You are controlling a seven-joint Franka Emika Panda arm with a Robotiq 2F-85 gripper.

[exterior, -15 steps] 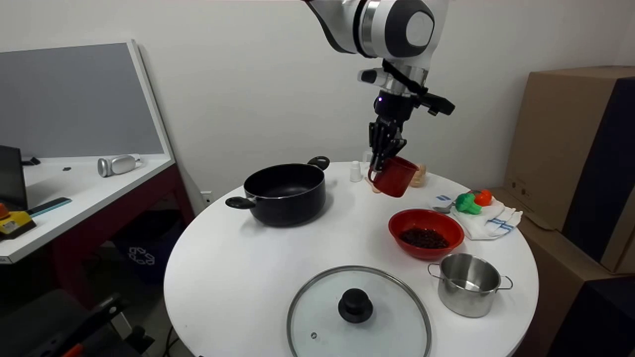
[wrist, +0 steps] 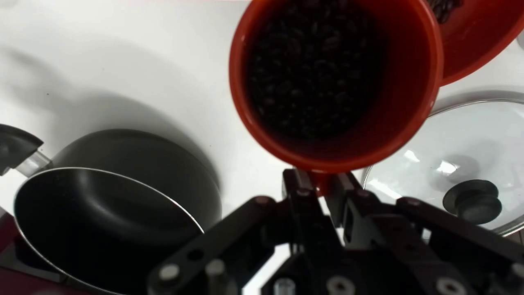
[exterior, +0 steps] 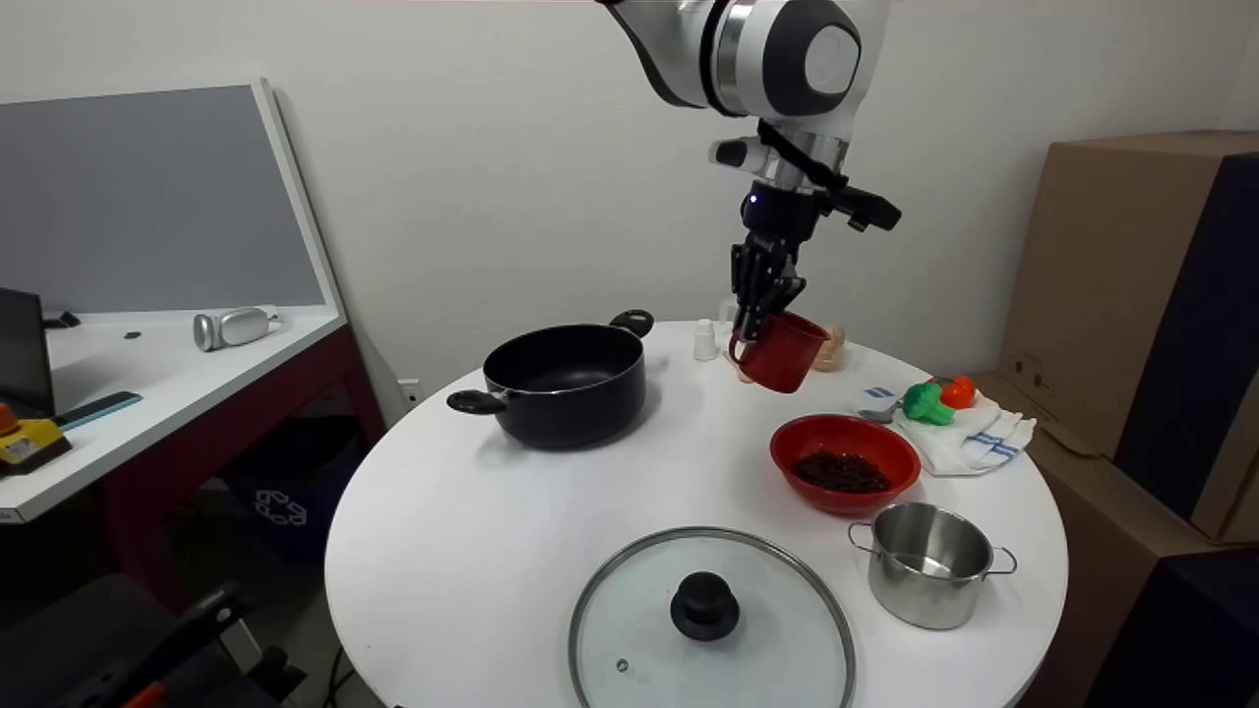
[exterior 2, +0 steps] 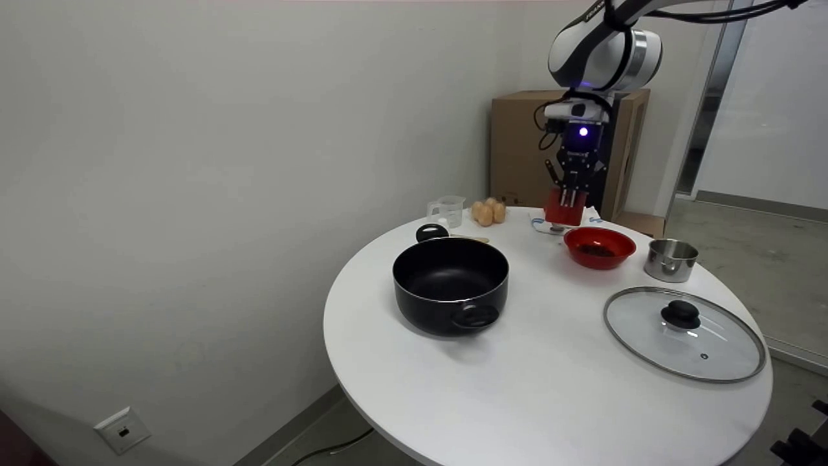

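Observation:
A red mug (exterior: 784,353) hangs above the far side of the table, its handle pinched by my gripper (exterior: 744,338), which is shut on it. The mug is slightly tilted in exterior view 1. Dark beans (wrist: 314,69) show inside it in the wrist view, where the gripper fingers (wrist: 299,187) meet just below its rim. On the table in front of the mug stands a red bowl (exterior: 787,454), with more dark beans (exterior: 840,473) in its bottom. To the left sits a black pot (exterior: 574,411); its visible inside looks empty.
A glass lid (exterior: 767,643) and a small steel pot (exterior: 924,590) lie nearer the front. Behind are a measuring cup (exterior 2: 450,211), eggs (exterior 2: 486,214) and a white shaker (exterior: 704,341). A towel (exterior: 962,442) with toy vegetables is at right. The table's left front is clear.

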